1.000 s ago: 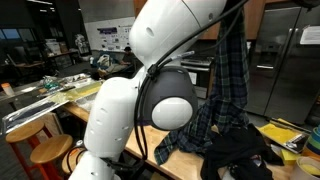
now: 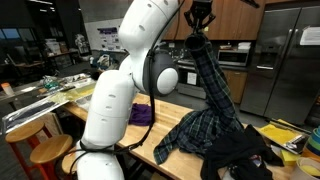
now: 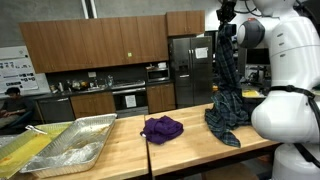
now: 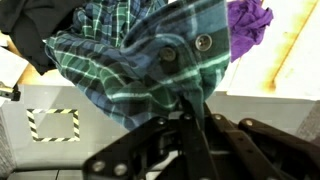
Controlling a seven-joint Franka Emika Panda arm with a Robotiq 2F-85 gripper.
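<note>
A dark green and blue plaid cloth [image 2: 212, 80] hangs in a long strip from my gripper [image 2: 198, 20], high above the table. Its lower part lies spread on the wooden tabletop. From the wrist view, my gripper is shut on the cloth's upper end, and buttons show on the fabric [image 4: 170, 55] just beyond the fingers. The same hanging plaid strip [image 3: 228, 70] is at the right in exterior view 2.
A black cloth [image 2: 235, 152] lies against the plaid one. On the table are a purple cloth [image 3: 163, 129] and a foil tray [image 3: 72, 145] at the left. Bare wood [image 3: 185, 155] shows between the purple and plaid cloths. Stools [image 2: 48, 150] stand beside the table.
My gripper has come down and to the left in exterior view 1, entering the frame. The top of the plaid strip has moved with it, while the cloth's lower part stays on the table.
</note>
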